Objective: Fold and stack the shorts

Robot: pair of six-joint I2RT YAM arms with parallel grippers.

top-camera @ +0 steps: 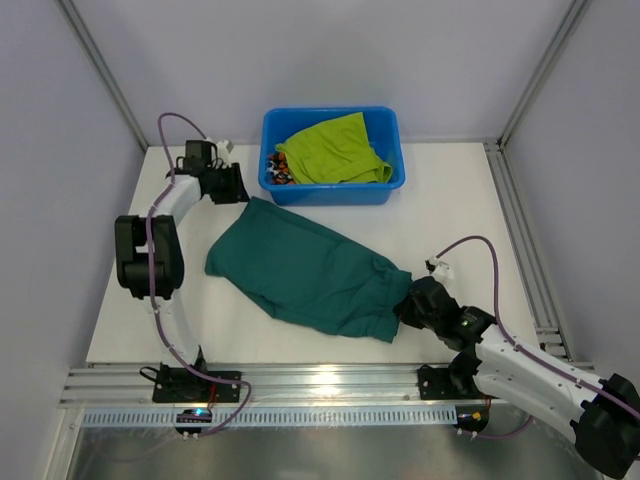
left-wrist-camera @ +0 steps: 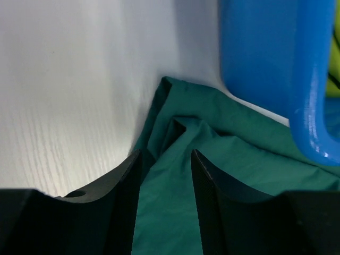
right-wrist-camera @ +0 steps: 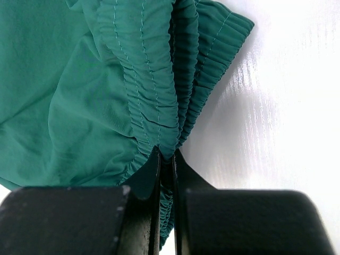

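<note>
Green shorts (top-camera: 305,270) lie spread on the white table, running from below the blue bin down to the right. My right gripper (top-camera: 405,305) is shut on their right end; in the right wrist view its fingertips (right-wrist-camera: 167,156) pinch the stitched, gathered waistband (right-wrist-camera: 151,90). My left gripper (top-camera: 240,195) hovers at the upper-left corner of the shorts, open; in the left wrist view its fingertips (left-wrist-camera: 166,154) are apart over the folded corner (left-wrist-camera: 186,101).
A blue bin (top-camera: 330,195) holding yellow-green cloth (top-camera: 335,150) and some mixed dark and orange items sits behind the shorts, close to the left gripper. The table is clear at the upper right and along the left edge.
</note>
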